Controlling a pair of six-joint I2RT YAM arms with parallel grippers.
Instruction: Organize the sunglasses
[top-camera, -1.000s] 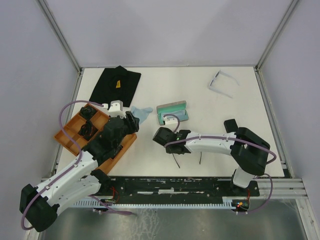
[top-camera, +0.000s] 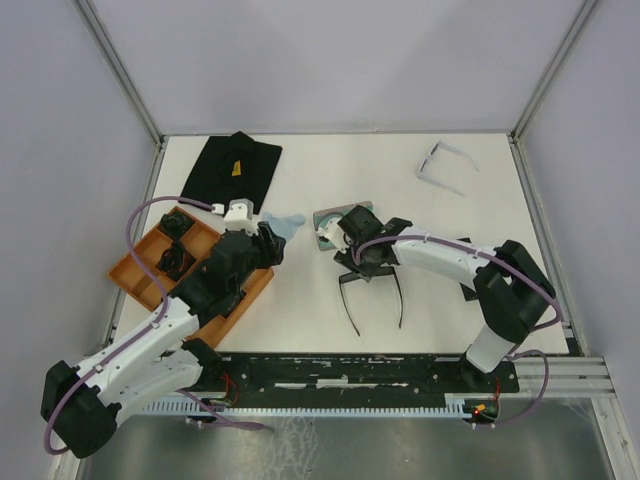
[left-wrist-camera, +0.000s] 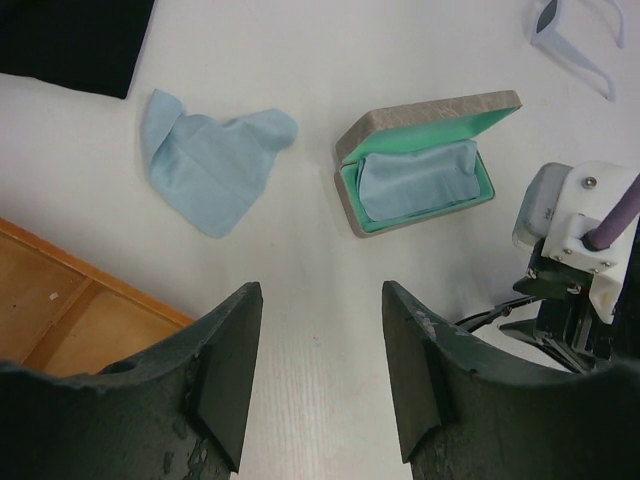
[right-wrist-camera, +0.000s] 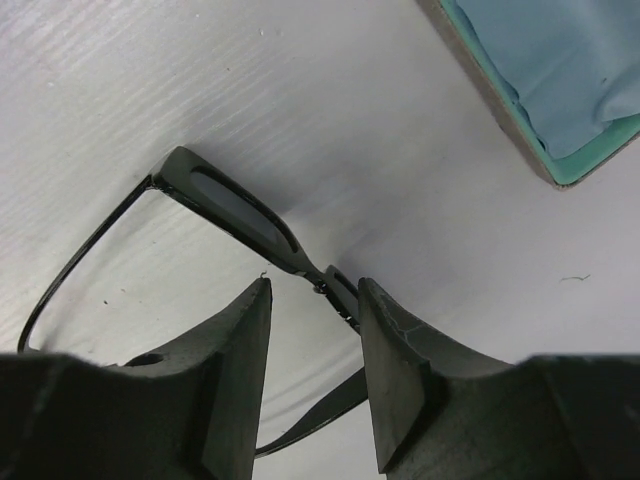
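Observation:
Dark sunglasses (right-wrist-camera: 240, 215) lie on the white table with their temples spread toward the front edge. My right gripper is over the frame near its bridge, its fingers part open and nothing clasped between them. An open green-lined case (left-wrist-camera: 415, 185) with a blue cloth inside stands behind the sunglasses. Pale sunglasses (top-camera: 440, 170) rest at the back right. Over the right edge of the wooden compartment box (top-camera: 135, 275), my left gripper hangs open and empty. Several dark folded items (top-camera: 175, 260) sit in that box.
A loose blue cloth (left-wrist-camera: 215, 160) lies left of the case. A black cloth or pouch (top-camera: 230, 175) is at the back left. Partly hidden by the right arm, a black object (top-camera: 470, 292) lies on the right. Bare table spans the back middle.
The left arm has moved only slightly, to the right.

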